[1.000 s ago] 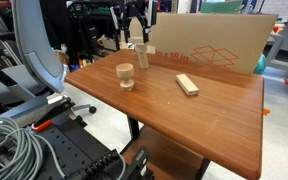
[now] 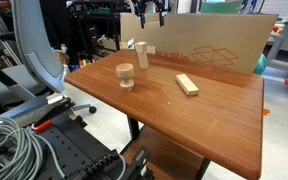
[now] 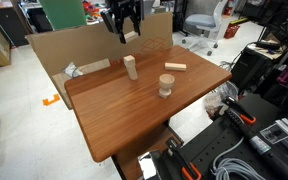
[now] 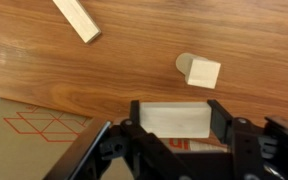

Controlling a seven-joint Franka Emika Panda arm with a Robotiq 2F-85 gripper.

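In the wrist view my gripper is shut on a pale block, whose flat face fills the space between the fingers. It hangs above the table, near the cardboard at the back, and shows at the top of exterior view 1, gripper. Below and apart from it stands a pale upright piece with a squarish block on top. A pale cup-shaped piece stands on the table nearby. One flat pale bar lies by itself, also partly in the wrist view.
Bare space covers much of the brown wooden table. Cardboard panels rise along its back edge. A black cart with coiled cables stands against the front side.
My gripper has risen from the top of the upright piece to well above it. The standing pieces and the flat bar keep their places.
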